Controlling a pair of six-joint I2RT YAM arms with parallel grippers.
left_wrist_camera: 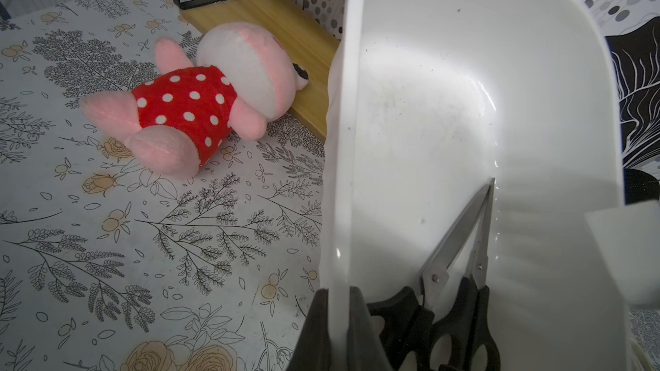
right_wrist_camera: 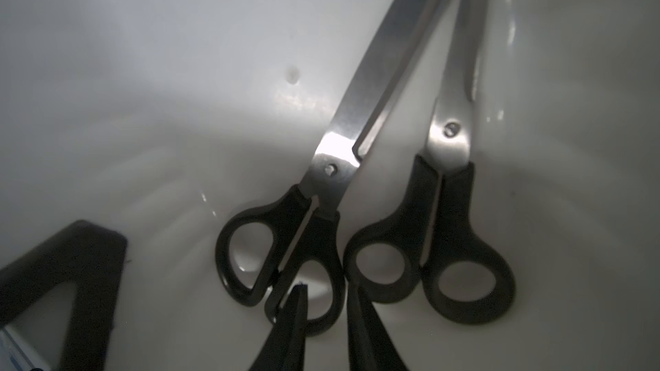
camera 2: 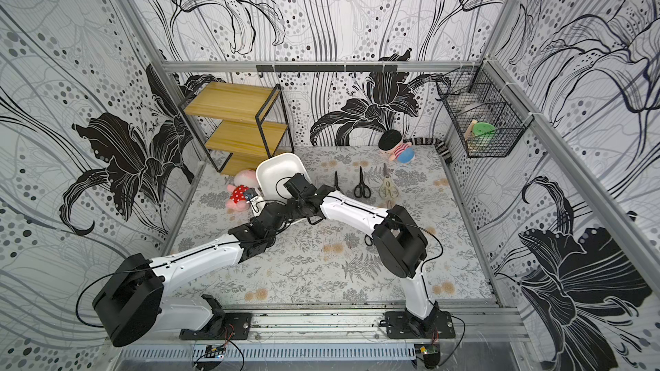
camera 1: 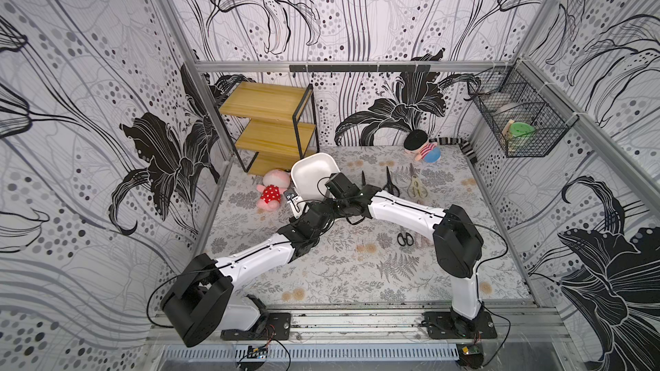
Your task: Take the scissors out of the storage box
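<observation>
Two black-handled scissors lie in the white storage box (left_wrist_camera: 419, 103), the left pair (right_wrist_camera: 292, 233) and the right pair (right_wrist_camera: 440, 233), handles side by side. In the right wrist view my right gripper is inside the box over the handles, a small gap between its fingertips; it is part open and holds nothing. One fingertip overlaps the left pair's handle loop; whether it touches cannot be told. The left gripper is shut on the box's near-left rim. In the top views the arms hide the box's front part.
More scissors lie on the table, including a black pair (camera 1: 391, 183), a pale pair (camera 1: 416, 184) and a small black-handled pair (camera 1: 405, 239). Left of the box rests a pink plush toy (left_wrist_camera: 189, 110), near the wooden shelf (camera 1: 275, 130). A wire basket (camera 1: 522, 113) hangs at right.
</observation>
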